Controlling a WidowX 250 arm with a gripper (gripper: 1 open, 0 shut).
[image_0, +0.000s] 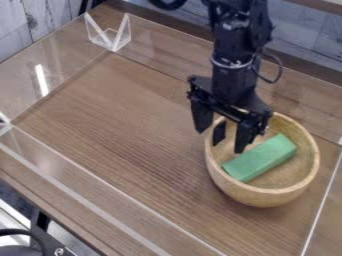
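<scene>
My black gripper (222, 122) hangs over the back left rim of a round beige bowl (295, 181). A green oblong object (259, 156) lies in the bowl, clear of the fingers, in front of them and to the right. The fingers are open, not shut on anything.
The wooden tabletop (100, 140) is clear across the left and middle. A white wire-like object (110, 30) stands at the back left. A panelled edge runs along the back right, and dark cables show at the lower left corner.
</scene>
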